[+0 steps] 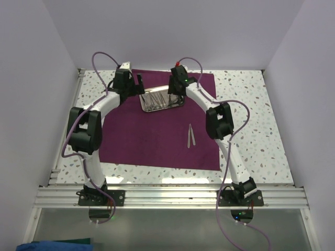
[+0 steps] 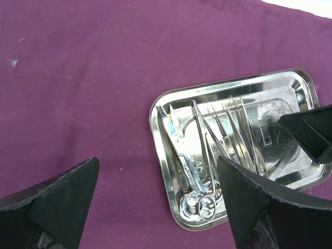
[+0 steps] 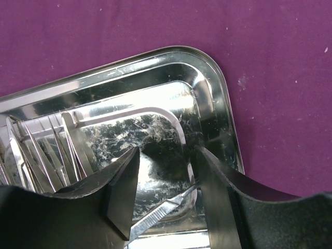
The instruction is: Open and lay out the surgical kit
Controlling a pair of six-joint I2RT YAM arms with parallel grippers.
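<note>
The steel tray [image 1: 149, 109] lies on the purple cloth, holding scissors [image 2: 184, 166], several slim instruments [image 3: 41, 155] and, at its right end, a ridged-handled instrument [image 3: 155, 215]. My left gripper is open above the tray's left side and the cloth. My right gripper is part open over the tray's right end, the ridged instrument lying beneath and between its fingers; whether they touch it I cannot tell. Two slim instruments [image 1: 189, 136] lie side by side on the cloth right of centre.
The purple cloth [image 1: 141, 141] has clear room in front of the tray and to the left of the two loose instruments. The speckled table [image 1: 261, 136] is bare at the right. Grey walls stand at the sides and back.
</note>
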